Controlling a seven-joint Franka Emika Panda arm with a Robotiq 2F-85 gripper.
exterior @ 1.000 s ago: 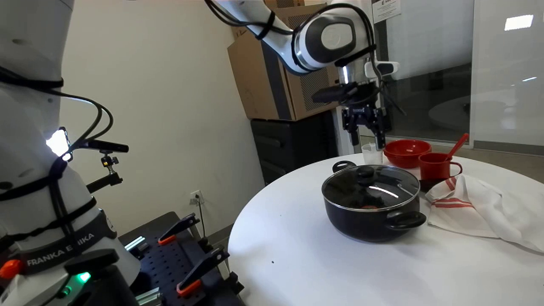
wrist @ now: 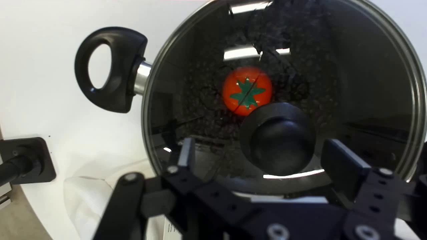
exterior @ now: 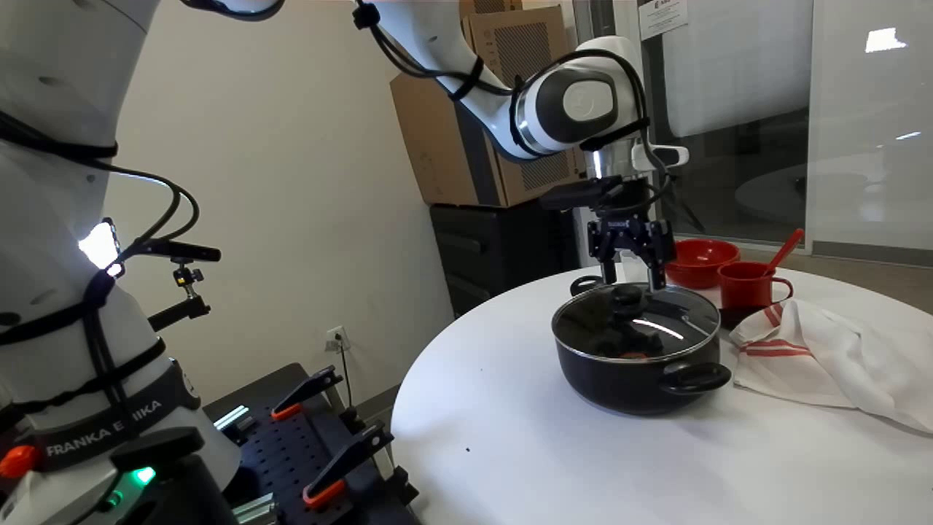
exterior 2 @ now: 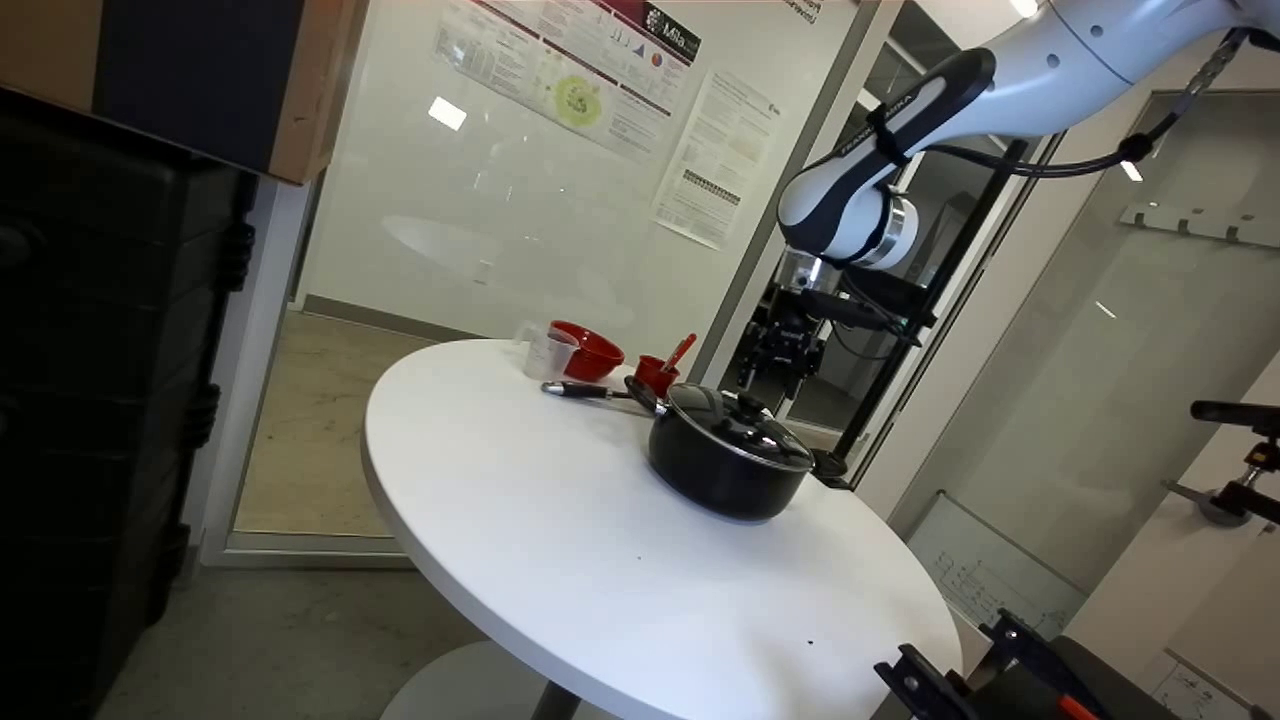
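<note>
A black pot [exterior: 635, 382] stands on the white round table, covered by a glass lid [exterior: 673, 319] with a round black knob [wrist: 280, 140]. Through the glass, in the wrist view, a red tomato [wrist: 247, 91] with a green star-shaped top shows inside the pot. My gripper [exterior: 633, 281] points down over the lid, its fingers wide apart. In the wrist view the fingers [wrist: 344, 164] lie to either side of the knob's near part, with nothing held between them. Exterior view 2 shows the gripper [exterior 2: 768, 386] behind the pot; whether its tips touch the lid cannot be told.
Behind the pot are a red bowl [exterior: 700, 262], a red mug [exterior: 746, 286] with a red utensil in it, and a clear cup [exterior 2: 549, 354]. A white towel [exterior: 831, 354] with red stripes lies to the right. The table's near left part [exterior: 490, 394] is bare.
My gripper has come down toward the lid's knob, with its fingers still open. The pot, lid and other tableware stay where they were.
</note>
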